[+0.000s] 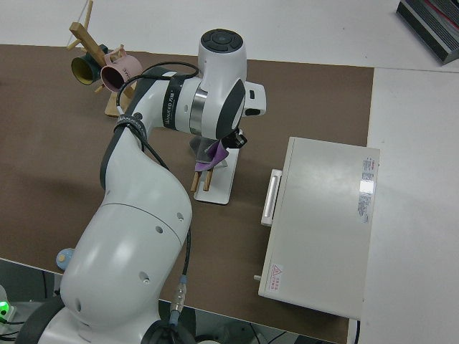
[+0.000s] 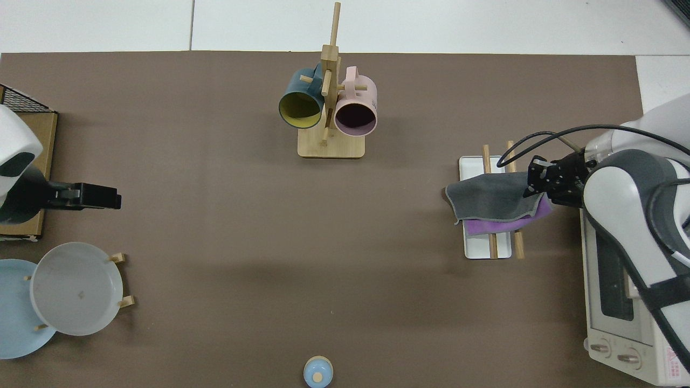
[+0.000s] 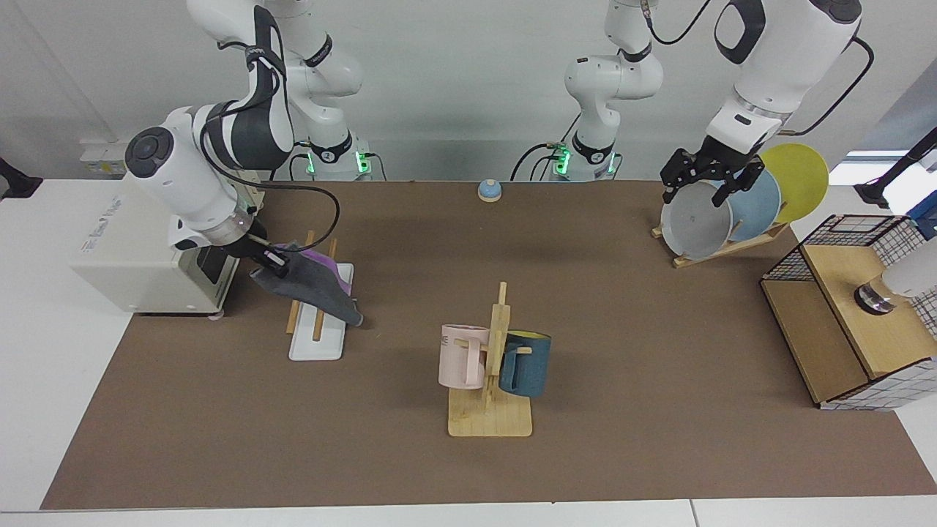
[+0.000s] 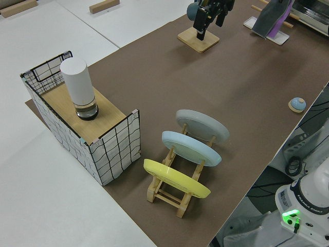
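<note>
A grey towel (image 2: 485, 197) and a purple cloth (image 2: 491, 226) lie draped over a wooden rack on a white base (image 2: 476, 246). My right gripper (image 2: 538, 184) is at the towels' far end, pulling the grey one toward the microwave side; its fingertips are hard to make out. My left gripper (image 2: 100, 197) hangs at the left above the wire shelf and plate area, its finger state unclear.
A mug tree (image 2: 330, 147) with blue and pink mugs stands at the back centre. Plates on a rack (image 2: 75, 288) are at front left, a microwave (image 2: 614, 349) at right, a small blue object (image 2: 317, 373) at front. The middle is clear.
</note>
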